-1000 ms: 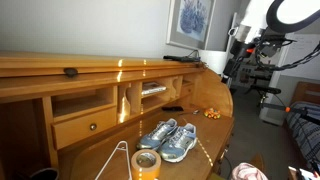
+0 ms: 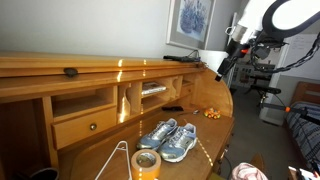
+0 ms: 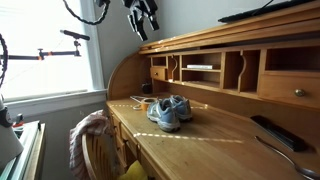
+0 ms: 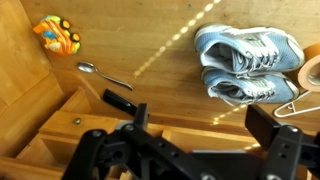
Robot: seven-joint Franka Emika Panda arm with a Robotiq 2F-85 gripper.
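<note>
High above the wooden desk (image 3: 215,150), my gripper stands open, its dark fingers wide apart with nothing between them in the wrist view. A pair of grey-blue sneakers, the nearer shoe (image 2: 179,143) and its mate (image 2: 157,134), rests side by side on the desktop. In the wrist view lie a metal spoon (image 4: 103,76), a dark slim object (image 4: 118,102) and an orange toy car (image 4: 60,38). An orange tape roll (image 2: 146,160) sits nearer the camera in the first exterior view, beside a white wire-like piece (image 2: 118,156).
Wooden cubbies and small drawers (image 2: 85,125) line the back of the desk under a long shelf. A black slim object (image 3: 278,131) and a spoon (image 3: 287,158) lie toward the right in the second exterior view. Much of the desktop is bare.
The arm and gripper have shifted slightly left beside the desk's far end. The shoes and other desk items have stayed put.
</note>
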